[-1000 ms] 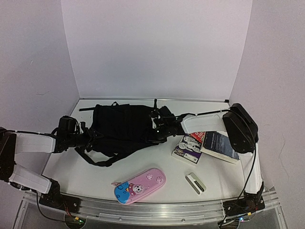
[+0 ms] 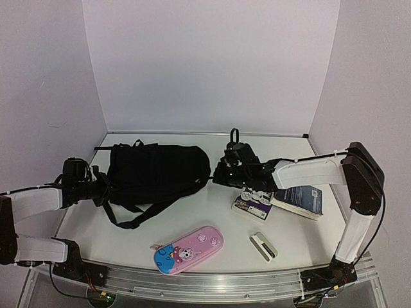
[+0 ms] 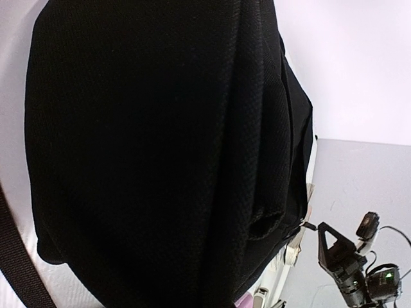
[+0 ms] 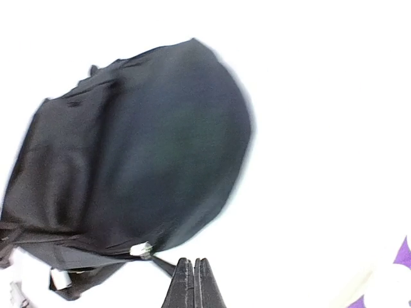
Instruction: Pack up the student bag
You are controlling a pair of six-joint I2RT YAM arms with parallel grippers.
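The black bag [image 2: 160, 170] lies on its side at the table's back left, strap [image 2: 138, 221] trailing in front. At its left end, my left gripper [image 2: 104, 187] is against the fabric; the bag fills most of the left wrist view and its fingertips are hidden. My right gripper is shut just off the bag's right end, with a thin dark zipper pull [image 4: 164, 265] running from the pale slider [image 4: 141, 249] to its fingertips. A pink pencil case [image 2: 196, 247], a boxed book [image 2: 252, 206], a dark book [image 2: 299, 199] and a whitish stapler-like item [image 2: 263, 246] lie outside the bag.
Walls close the table in at left [image 2: 45, 96], back [image 2: 212, 64] and right [image 2: 372, 96]. My right forearm passes over the books and partly covers them. Bare table shows between the bag and the pencil case.
The bag has shifted left, along with my left gripper. My right gripper has moved right, away from over the bag's right end, which is now uncovered.
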